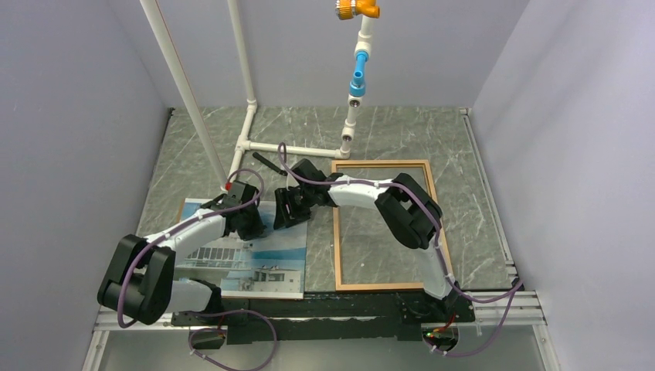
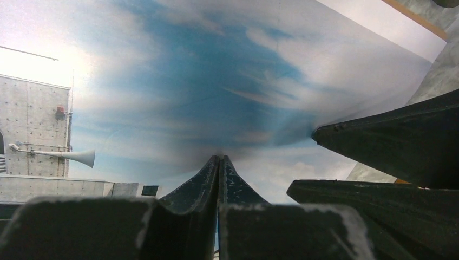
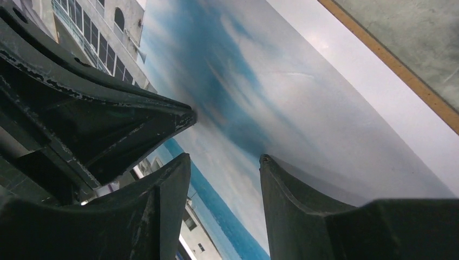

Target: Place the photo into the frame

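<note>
The large photo (image 1: 278, 251), blue sky above pale buildings, lies flat on the left of the table. Over its upper middle is my left gripper, its tips meeting at the photo's surface; nothing shows between them. My right gripper points down over the photo's upper right part. Its fingers stand apart, with the photo's sky seen in the gap and no fold of it visible between them. The empty wooden frame (image 1: 337, 255) lies flat to the right, partly covered by my right arm.
White pipes (image 1: 297, 149) with a blue fitting (image 1: 358, 77) stand behind the work area. A black stick (image 1: 267, 163) lies near them. Both grippers are close together over the photo. Bare tabletop (image 1: 475, 224) shows right of the frame.
</note>
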